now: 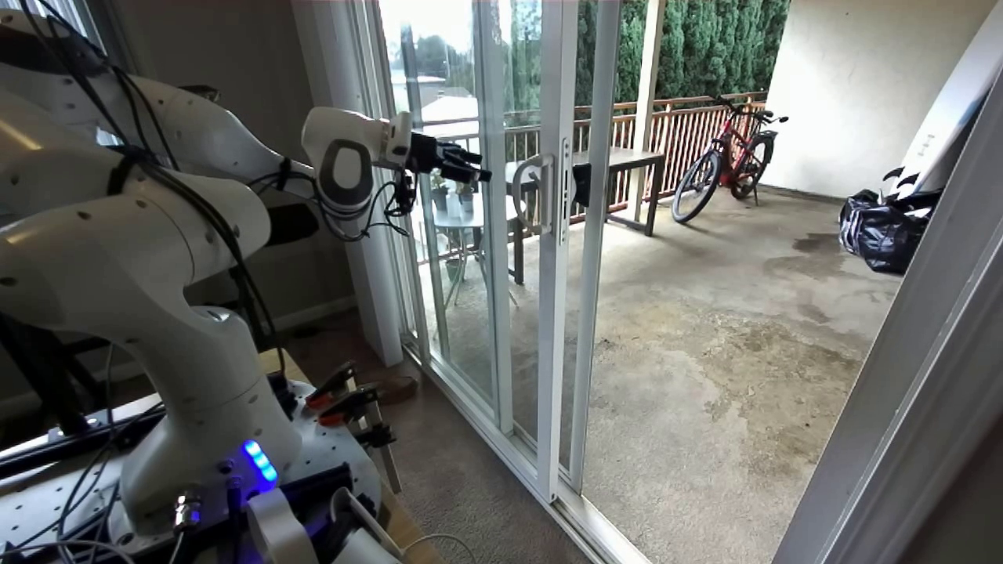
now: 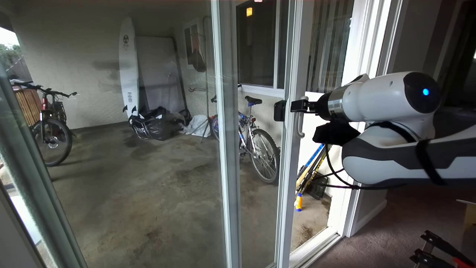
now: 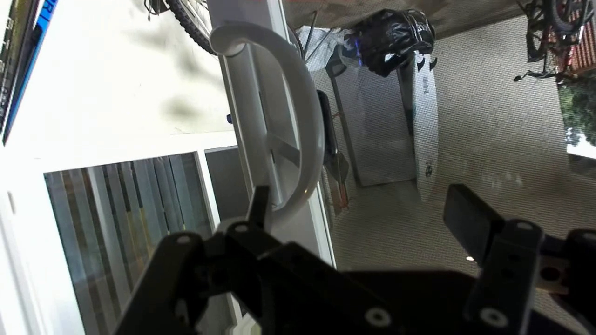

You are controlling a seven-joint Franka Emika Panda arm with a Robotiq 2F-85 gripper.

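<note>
A white sliding glass door (image 1: 555, 329) stands partly open onto a patio. On its edge frame is a white D-shaped handle (image 1: 526, 194). My black gripper (image 1: 484, 175) is open, near the handle's upper end on the room side in exterior view 1. Across the wrist view the curved handle (image 3: 313, 120) lies ahead of the fingers, its lower end close to the left fingertip (image 3: 258, 206); whether they touch I cannot tell. The right fingertip (image 3: 466, 209) stands well apart, with nothing held between them. Exterior view 2 has the gripper (image 2: 298, 106) overlapping the handle's upper part.
To the right of the door frame, the doorway opens onto bare concrete (image 1: 715, 376). Outside are a red bicycle (image 1: 729, 160), a table (image 1: 635, 160) and black bags (image 1: 884, 230). Clamps (image 1: 348, 404) stick up from the robot's base table.
</note>
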